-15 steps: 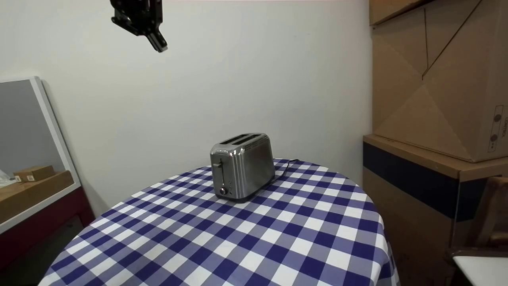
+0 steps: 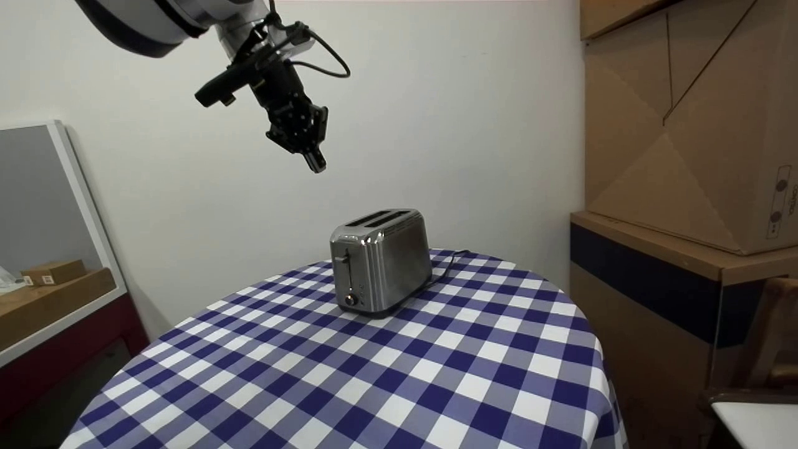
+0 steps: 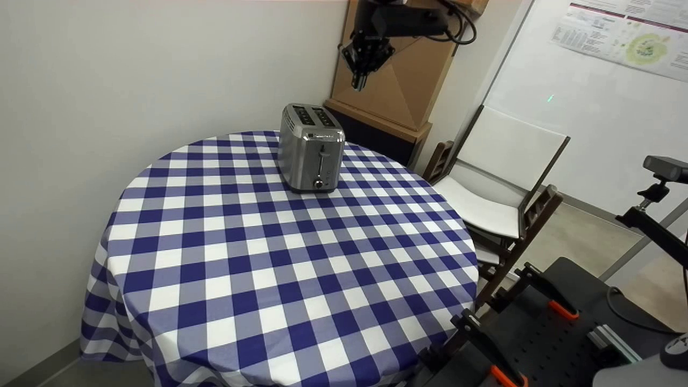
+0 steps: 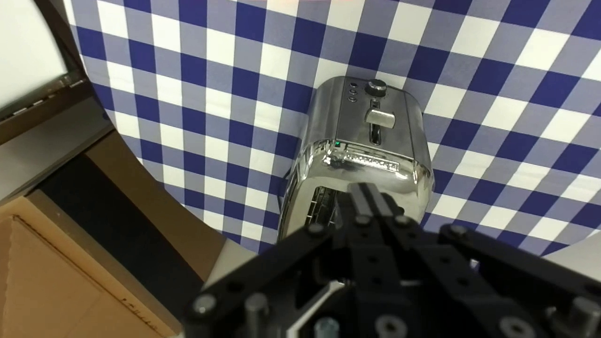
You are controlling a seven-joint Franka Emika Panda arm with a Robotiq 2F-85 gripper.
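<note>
A silver toaster [image 2: 400, 262] stands upright on the round table, its two slots facing up. The lever [image 4: 381, 118] and the round knob [image 4: 376, 87] are on its narrow end face, with the lever near the top of its track in exterior view 1. My gripper [image 2: 317, 168] hangs in the air above the toaster, clear of it and pointing down. In the wrist view its fingers [image 4: 358, 198] lie side by side, shut with nothing showing between them, and they cover part of the toaster's top and slots.
The blue-and-white checked tablecloth [image 3: 258, 258] is otherwise bare apart from a dark cord [image 2: 450, 262] behind the toaster. Cardboard boxes [image 2: 673, 149] rise beyond the table. A white folding chair [image 3: 484, 203] stands past its edge in exterior view 2.
In exterior view 1 my gripper has come down and to the right, nearer to the toaster. More of the arm is in view. The toaster has not moved.
</note>
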